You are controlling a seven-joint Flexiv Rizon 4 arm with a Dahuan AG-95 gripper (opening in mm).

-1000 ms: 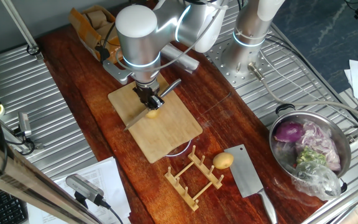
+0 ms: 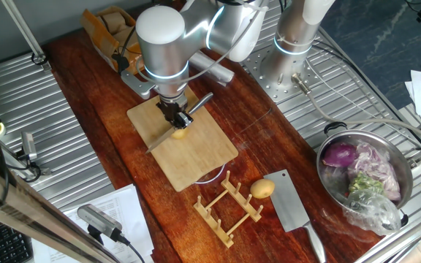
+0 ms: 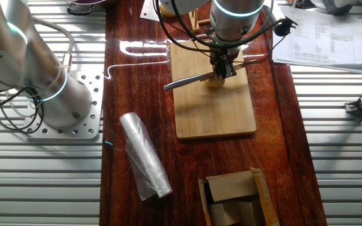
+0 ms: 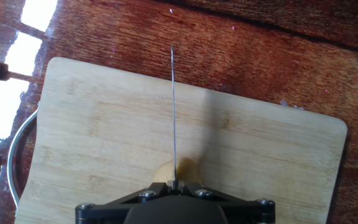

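My gripper (image 2: 183,121) is shut on a knife (image 2: 202,103) over the cutting board (image 2: 203,157). In the wrist view the knife (image 4: 174,112) appears edge-on as a thin line running away from the fingers. Beneath the blade sits a potato (image 4: 164,172) on the wooden board (image 4: 104,124), partly hidden by the gripper. The second exterior view shows the knife's grey handle (image 3: 182,83) pointing left, with the potato (image 3: 215,83) under the gripper (image 3: 222,70). Whether the blade touches or has entered the potato, I cannot tell.
Near the board stand a wooden peg rack (image 2: 212,220), another potato (image 2: 262,188) and a cleaver (image 2: 287,201). A pot (image 2: 326,172) holds an onion and bagged vegetables at the right. A plastic roll (image 3: 144,154) and a cardboard box (image 3: 263,194) lie on the opposite side.
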